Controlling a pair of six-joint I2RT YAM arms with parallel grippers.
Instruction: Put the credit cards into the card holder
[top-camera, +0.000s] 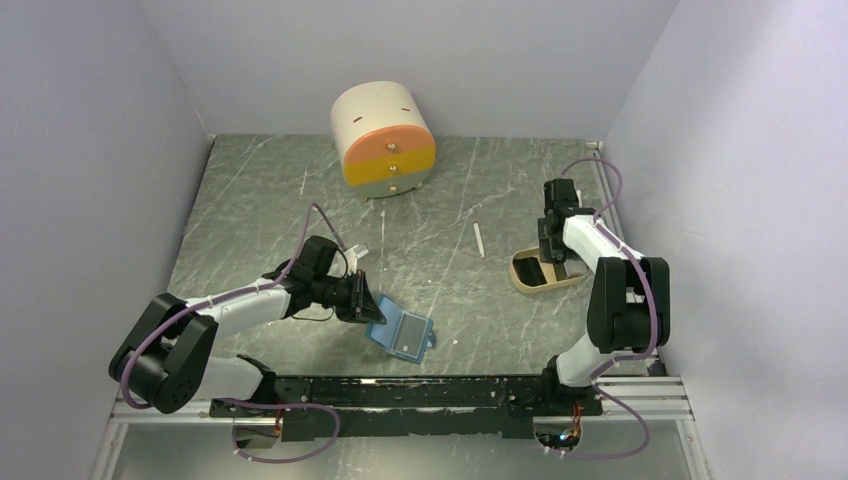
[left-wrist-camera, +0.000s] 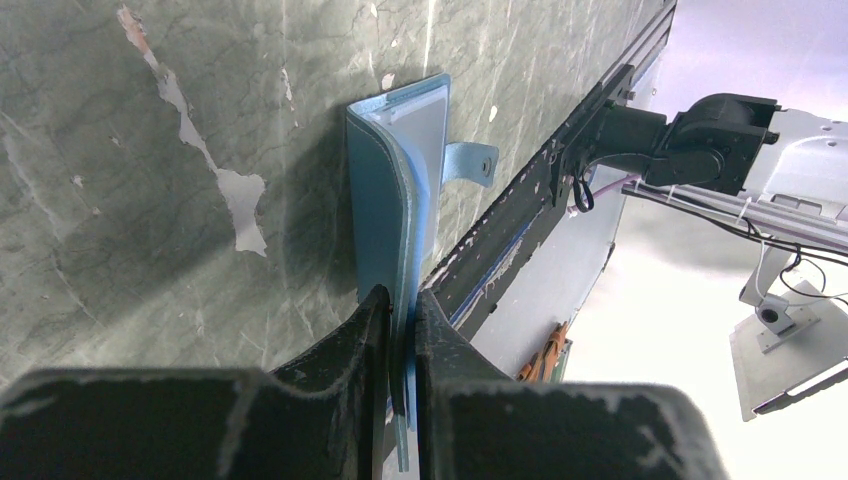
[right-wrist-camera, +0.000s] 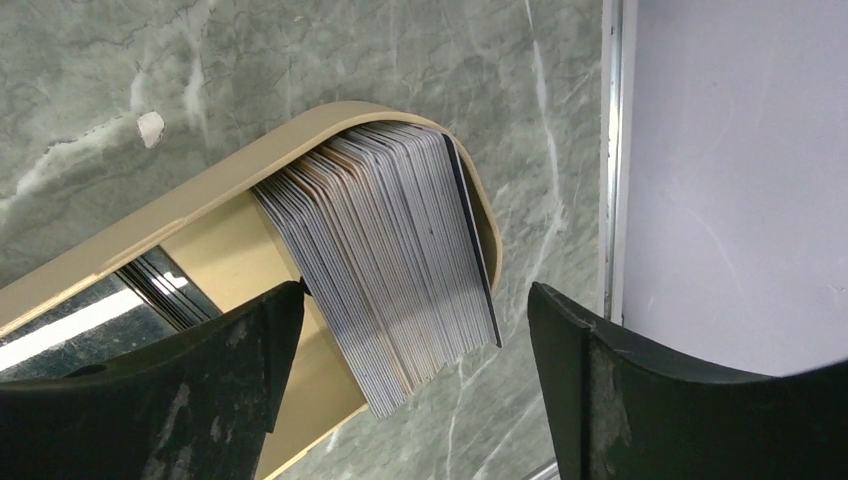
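Observation:
The blue card holder (top-camera: 409, 335) lies unfolded near the table's front edge, with a clear pocket on one side. My left gripper is part open around its raised blue cover (left-wrist-camera: 380, 215), a finger on either side. In the right wrist view, a tight row of cards (right-wrist-camera: 385, 250) stands on edge at one end of a tan tray (right-wrist-camera: 230, 175). Over that row hangs my right gripper, open, its fingers (right-wrist-camera: 590, 375) wide apart on either side of the cards and nothing gripped.
Dark cards (right-wrist-camera: 95, 320) fill the tray's other end. A thin white stick (top-camera: 478, 240) lies left of the tray (top-camera: 533, 287). At the back stands a small drawer cabinet (top-camera: 385, 140). The side wall (top-camera: 720, 200) is close to my right arm. Mid-table is mostly bare.

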